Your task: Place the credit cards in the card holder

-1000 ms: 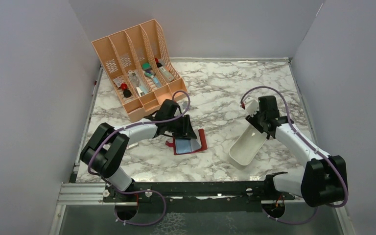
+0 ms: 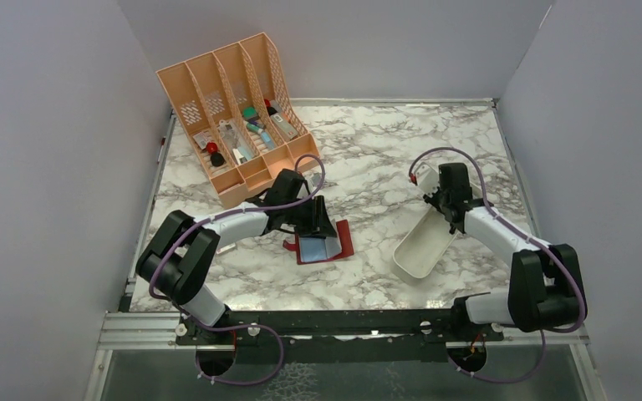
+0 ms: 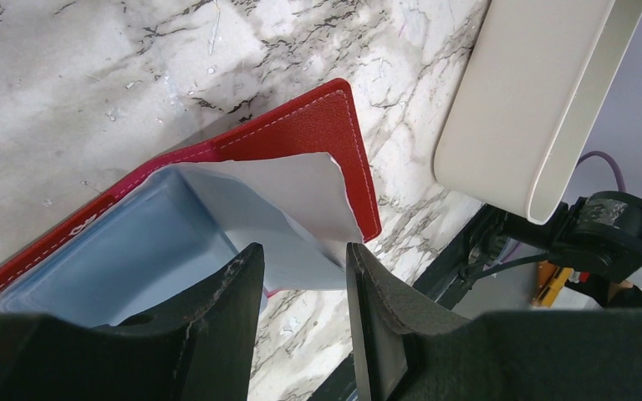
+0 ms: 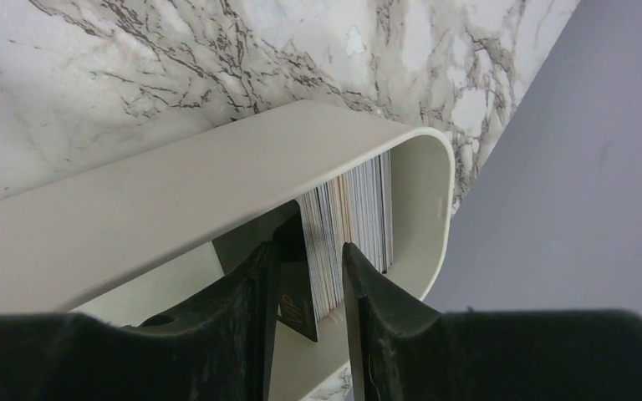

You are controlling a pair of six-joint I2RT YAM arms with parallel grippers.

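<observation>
The red card holder (image 2: 346,240) lies spread on the table, with pale blue sleeves (image 3: 146,251) inside. One whitish sleeve leaf (image 3: 297,196) stands lifted and bent; its lower edge reaches the gap of my left gripper, whose fingers stand apart. In the right wrist view, a row of credit cards (image 4: 368,200) stands on edge in the white bin (image 4: 423,209). A dark card (image 4: 298,288) fronts the row. My right gripper is over the bin, fingers parted, with the dark card and front card edges showing through the gap.
A tan divided organizer (image 2: 232,188) with small items stands at the back left. Marble table (image 2: 368,167) is clear between the holder and the bin, and behind them. Grey walls close in at both sides.
The right arm has shifted slightly left and its elbow has drawn back up the picture; its gripper is lower over the bin. The bin has barely moved. The left arm and holder look unchanged.
</observation>
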